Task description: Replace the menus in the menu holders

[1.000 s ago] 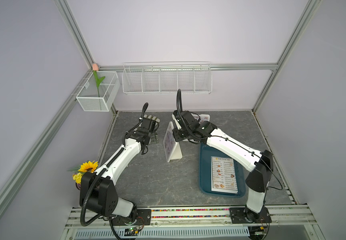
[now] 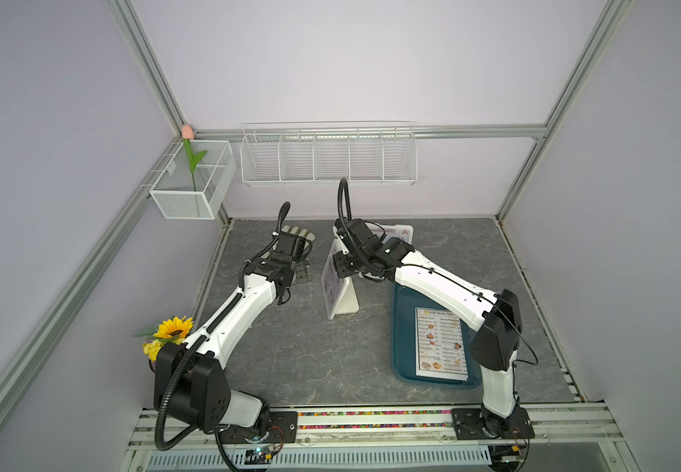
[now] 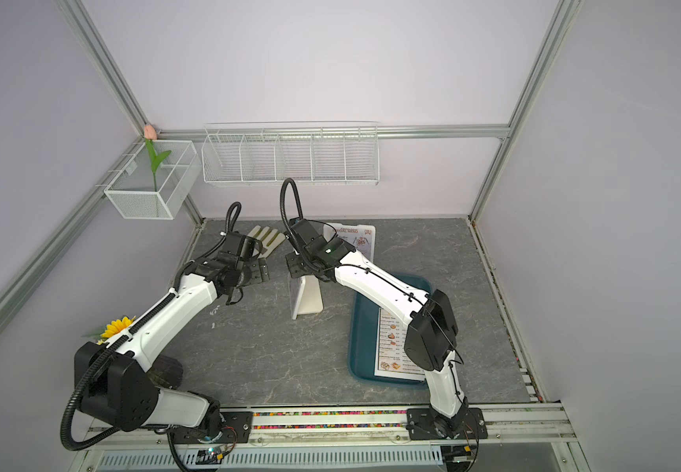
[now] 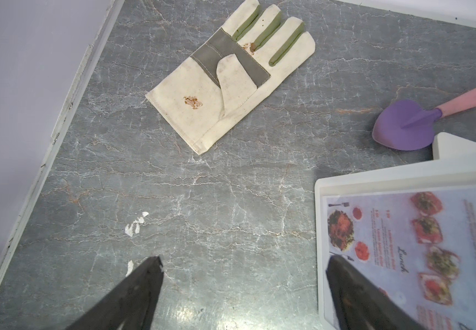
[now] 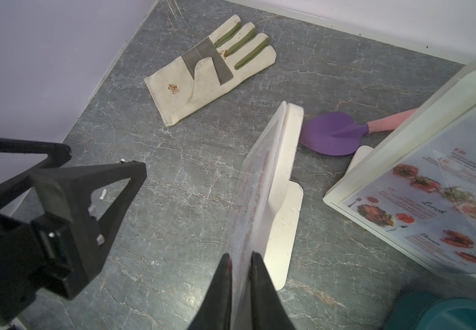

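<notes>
A white menu holder with a menu in it (image 2: pixel 334 283) stands upright mid-table, turned nearly edge-on in the right wrist view. My right gripper reaches its upper edge, one finger on each side; whether they grip it is unclear. Behind it to the right stands a second holder (image 5: pixel 413 181) with a lunch menu. My left gripper stands open to the left of the first holder, nothing between its fingers. That holder's lunch menu (image 4: pixel 413 242) faces it, partly behind the right finger. A food menu sheet (image 2: pixel 441 343) lies flat on the blue tray (image 2: pixel 405 358).
A work glove (image 4: pixel 221 82) lies at the back left. A purple trowel (image 5: pixel 334 133) lies behind the holders. Sunflowers (image 2: pixel 173 329) stand at the left edge; wire baskets (image 2: pixel 328 157) hang at the back. The front-middle table is clear.
My right arm has moved left toward the nearer holder. My left arm has hardly moved. The holders and the tray have not moved.
</notes>
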